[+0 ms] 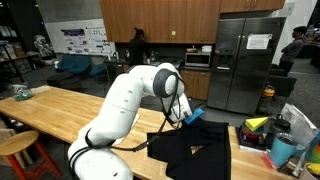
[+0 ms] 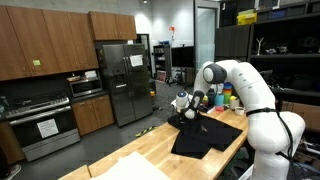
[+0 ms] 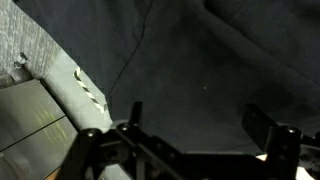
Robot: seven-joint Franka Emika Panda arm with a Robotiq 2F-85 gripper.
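Note:
A dark cloth (image 1: 200, 150) lies spread on the wooden table, with an opening of bare wood and some folds in exterior view 1. In the wrist view the black cloth (image 3: 190, 75) fills most of the picture, and a soft ridge runs across it. Over the cloth's far part hangs my gripper (image 1: 189, 120), pointing down. Its two fingertips stand wide apart in the wrist view, the left finger (image 3: 134, 114) and the right finger (image 3: 256, 122), with mostly cloth visible beyond them. Whether the fingertips touch the cloth I cannot tell.
Bottles, cans and boxes, among them a blue-labelled can (image 1: 283, 150), crowd the table's right side. The bare wooden table (image 1: 60, 115) is mostly free on the left, apart from a white sheet. A stool (image 1: 20, 145) stands at the left.

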